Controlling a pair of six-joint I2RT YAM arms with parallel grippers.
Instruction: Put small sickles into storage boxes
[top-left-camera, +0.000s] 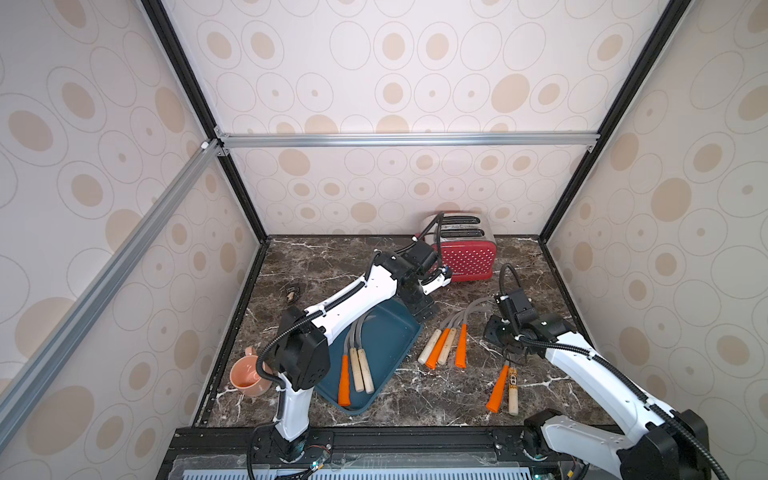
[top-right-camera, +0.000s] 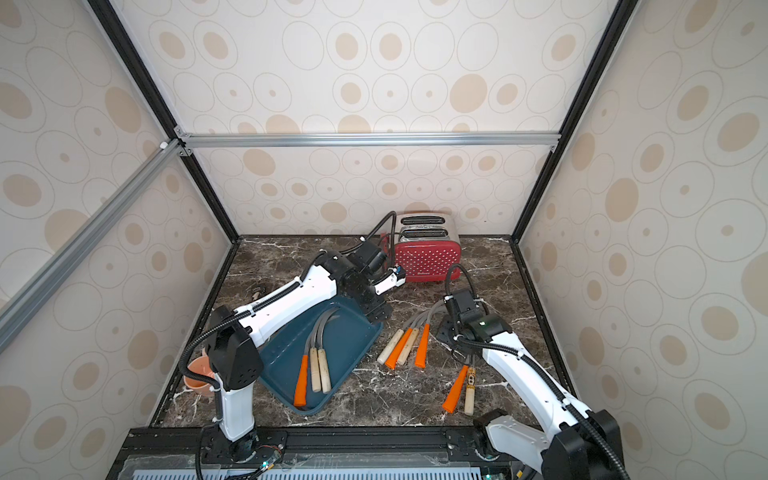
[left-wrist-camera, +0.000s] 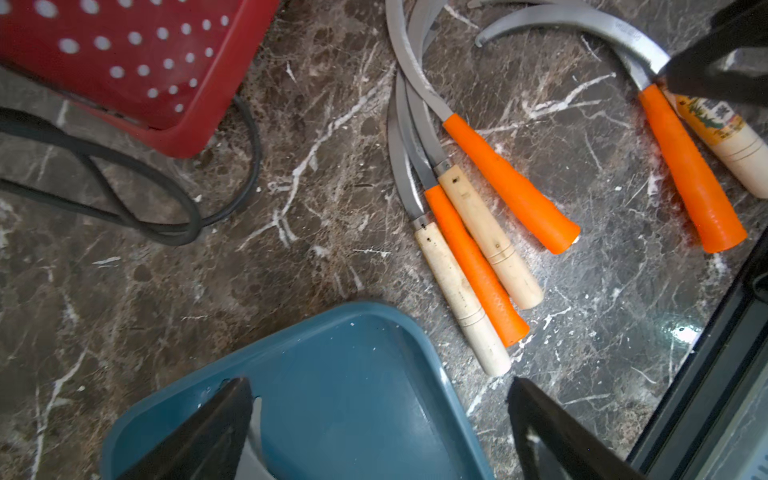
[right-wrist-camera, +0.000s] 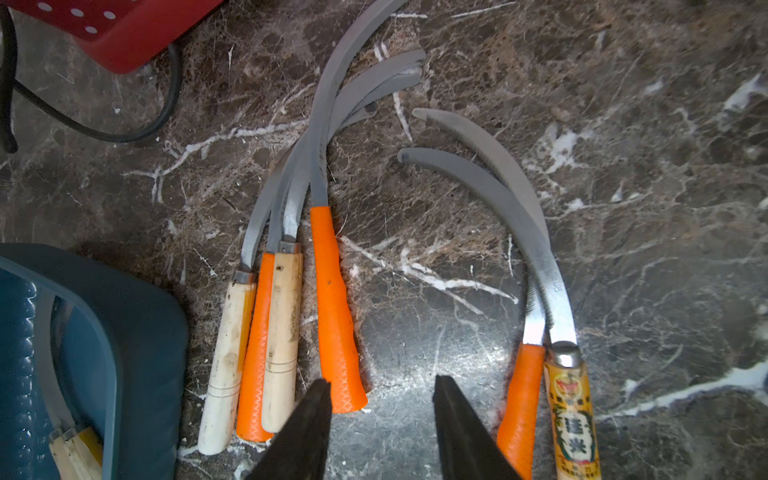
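Note:
Inside the blue box lie three sickles, one orange-handled and two wooden-handled. To its right, several sickles lie bunched on the marble top, with wooden and orange handles alternating. Farther right, an orange-handled sickle and a labelled wooden-handled sickle overlap. My left gripper is open above the box's far end, nothing between its fingers. Between the bunch and the right pair, my right gripper hangs empty above the counter, its fingers apart.
A red toaster stands at the back, its black cord lying on the counter. A pink mug is left of the box. The counter between the bunch and the right pair is bare.

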